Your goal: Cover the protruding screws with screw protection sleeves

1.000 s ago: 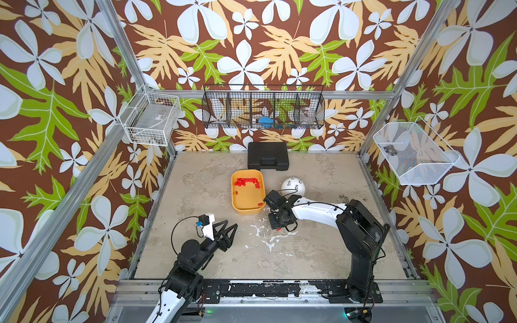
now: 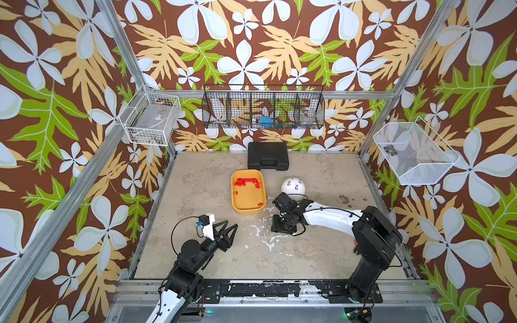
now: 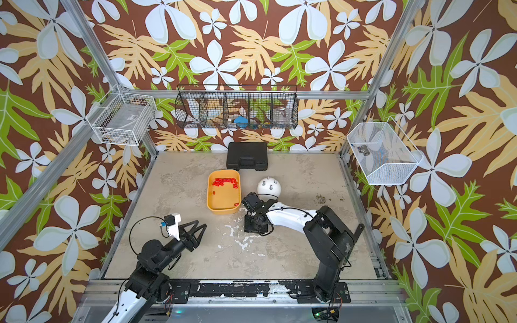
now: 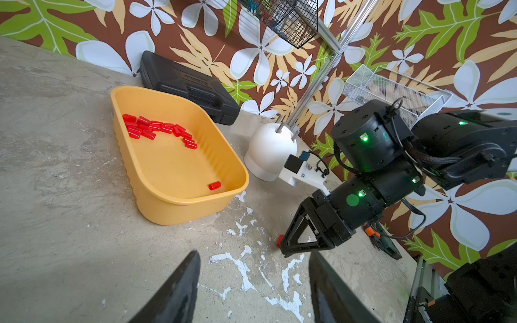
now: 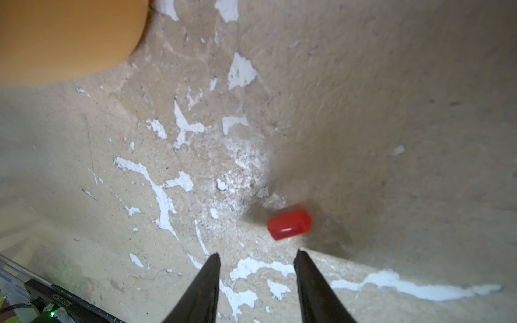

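A loose red sleeve [image 5: 289, 224] lies on the floor just beyond the open fingertips of my right gripper, low over the surface. More red sleeves [image 4: 144, 125] lie in the orange tray [image 4: 182, 198]. A white dome [image 4: 267, 149] with protruding screws [image 3: 269, 184] stands behind my right gripper, right of the tray. At the lower left, my left gripper is raised clear of the floor with its fingers apart and nothing between them.
A black case [image 2: 267, 164] lies at the back. Wire baskets [image 2: 150, 123] hang on the frame. The floor left of the tray is clear; my right arm spans the right side.
My right arm has shifted rightward, with the gripper lower, now hiding the loose sleeve in the top left view. The left arm looks still.
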